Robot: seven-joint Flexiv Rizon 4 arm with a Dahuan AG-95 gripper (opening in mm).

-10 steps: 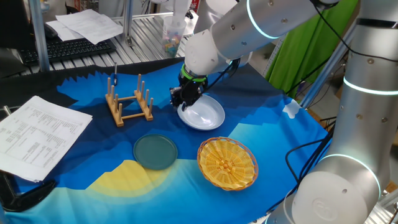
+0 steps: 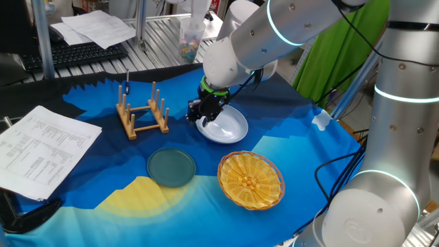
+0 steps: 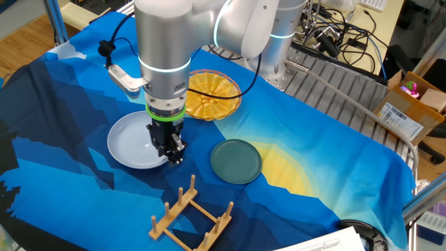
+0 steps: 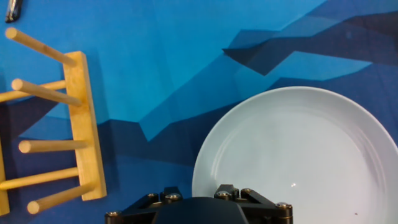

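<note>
A pale, shallow plate (image 2: 230, 127) lies flat on the blue cloth; it fills the lower right of the wrist view (image 4: 298, 149). Over its edge on the rack side, my gripper (image 3: 169, 150) points down. In the wrist view, the two fingers of the gripper stand apart, one on each side of the plate's rim, so I read it as open. A dark housing hides part of the fingers, and whether they touch the rim cannot be told. The wooden peg rack (image 4: 87, 124) stands empty to the left of the plate there.
A dark green plate (image 2: 171, 168) and a yellow woven basket (image 2: 250, 180) sit on the cloth near the pale plate. Paper sheets (image 2: 44, 151) lie at one end. Bare cloth separates rack and pale plate.
Over the last second the arm has shifted only very slightly. The plates, basket and rack stay where they were.
</note>
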